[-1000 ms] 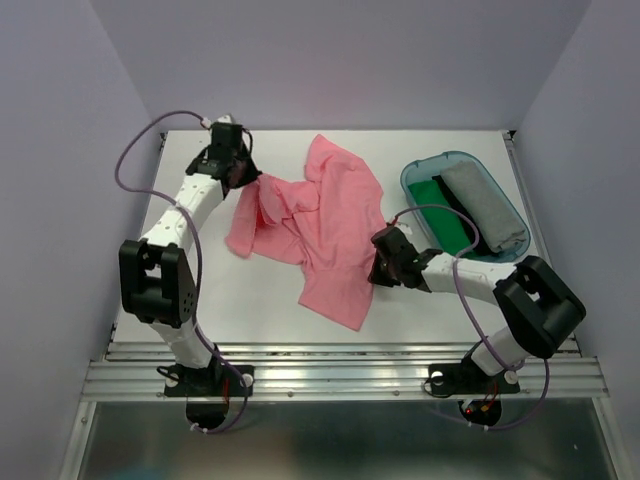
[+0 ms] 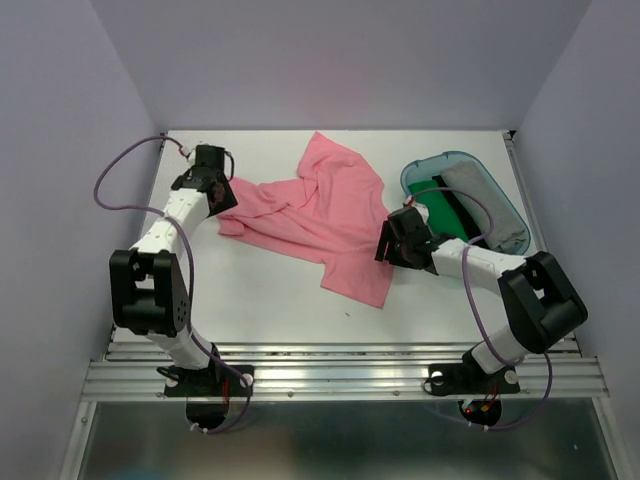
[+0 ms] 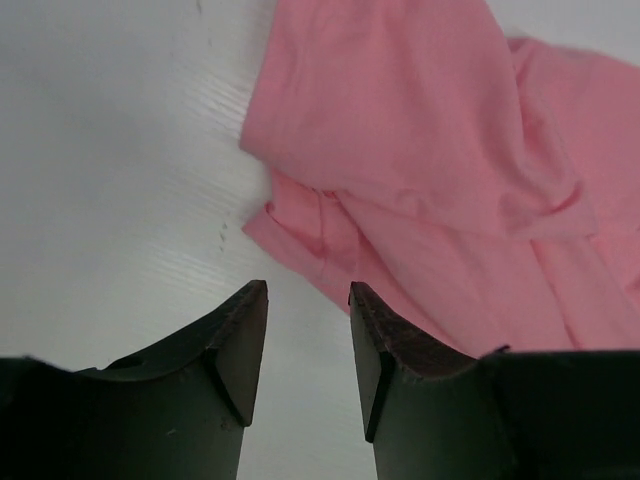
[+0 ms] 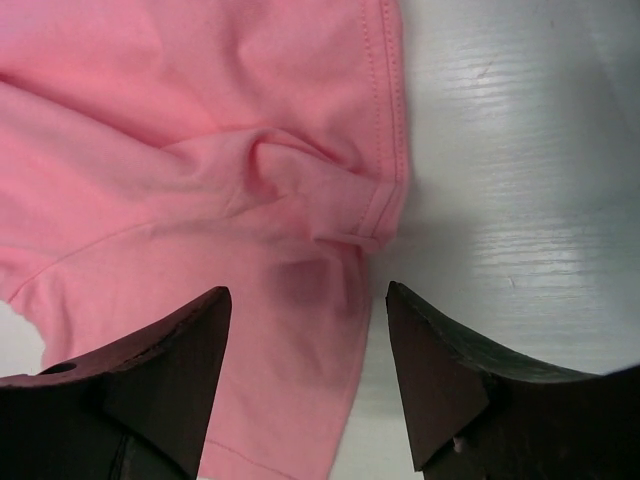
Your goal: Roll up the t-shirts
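The pink t-shirt (image 2: 335, 205) lies spread and rumpled across the table, one part stretching left and another toward the front. My left gripper (image 2: 224, 206) is over the shirt's left end. In the left wrist view its fingers (image 3: 245, 345) are parted, and the layered shirt edge (image 3: 300, 240) lies just beyond the tips with nothing between them. Over the shirt's right edge, my right gripper (image 2: 382, 250) stands open. The right wrist view has a bunched hem fold (image 4: 340, 205) ahead of the fingers (image 4: 205, 340), with flat cloth and bare table beneath the gap.
A blue-grey basket (image 2: 416, 172) at the back right holds a folded green cloth (image 2: 432, 208), a black one and a grey one (image 2: 485, 203). It stands close to the right arm. White table (image 2: 265, 300) is bare at front left.
The front part has shifted slightly right.
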